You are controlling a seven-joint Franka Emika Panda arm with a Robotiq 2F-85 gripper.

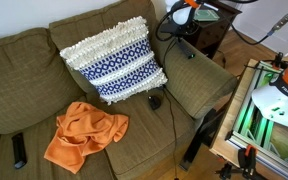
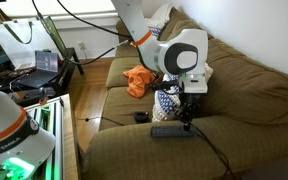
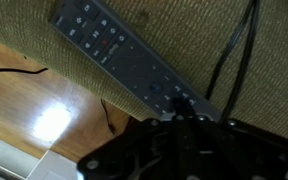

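A dark grey remote-like panel with rows of buttons runs diagonally through the wrist view. In exterior view 2 the same panel lies on the sofa's near armrest. My gripper is over its lower right end, with the fingertips dark and hard to make out against it. Shut, it shows nothing clearly between its fingers. From exterior view 2, the gripper points down at the panel's right end, touching or very close to it. In exterior view 1 the arm leaves most of the panel in view.
Black cables run over the armrest beside the gripper. An orange cloth, a blue-and-white pillow and a black remote rest on the sofa. Wooden floor lies beyond the armrest's edge.
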